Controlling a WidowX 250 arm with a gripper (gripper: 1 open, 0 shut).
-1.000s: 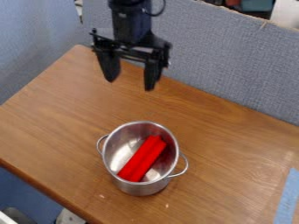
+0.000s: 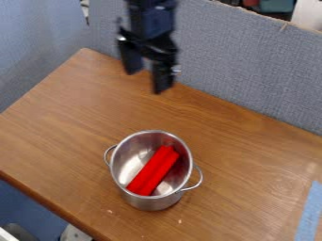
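My gripper [image 2: 149, 68] hangs open in the upper middle of the camera view, dark and blurred, above the back of the table with nothing visible between its fingers. Below it, toward the front, a steel pot [image 2: 130, 159] with two side handles stands on the wooden table [image 2: 251, 160]. Something long and red lies inside the pot, tilted diagonally.
A grey padded wall [image 2: 233, 80] runs along the back, with dark and red items beyond it at top right. A light blue strip [image 2: 308, 212] lies at the right edge. The table is clear left and right of the pot.
The arm has shifted a little right and upward, still over the back of the table. The pot and red object have not moved.
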